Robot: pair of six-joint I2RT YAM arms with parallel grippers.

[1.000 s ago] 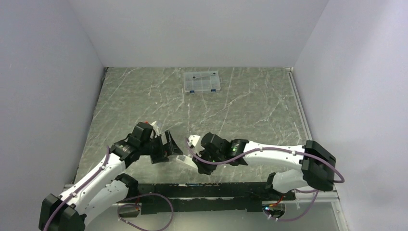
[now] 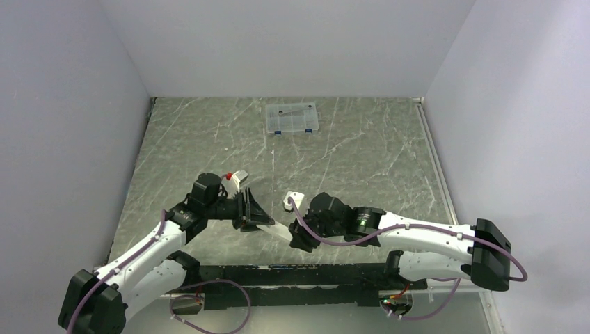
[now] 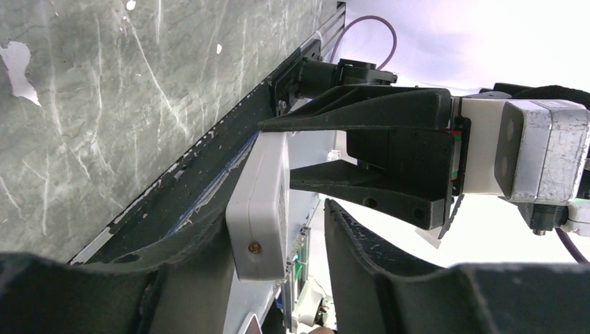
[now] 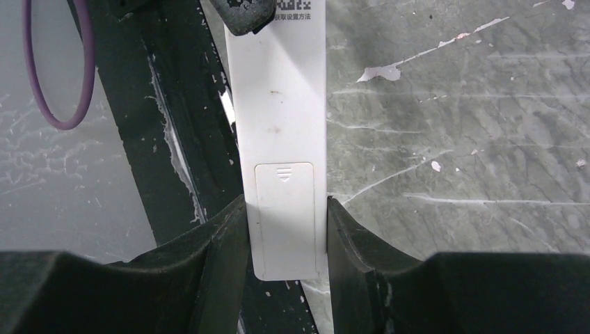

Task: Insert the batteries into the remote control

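Observation:
A white remote control (image 2: 277,231) is held between the two arms above the front of the table. My right gripper is shut on its sides, near the end with the battery cover (image 4: 285,223), which is closed. The remote's other end faces the left wrist camera, showing a small round brass-coloured spot on a white end face (image 3: 256,247). There my left gripper stands part open around the remote, one finger close against it and a gap before the other finger (image 3: 341,229). No loose batteries can be made out.
A clear plastic case (image 2: 291,118) with blue latches lies at the back of the table. Most of the marbled tabletop (image 2: 362,160) is bare. A dark rail (image 2: 299,275) runs along the front edge beneath the arms.
Both arms have shifted right, with the remote staying in my right gripper. My left gripper's fingers have drawn nearer each other around the remote's free end.

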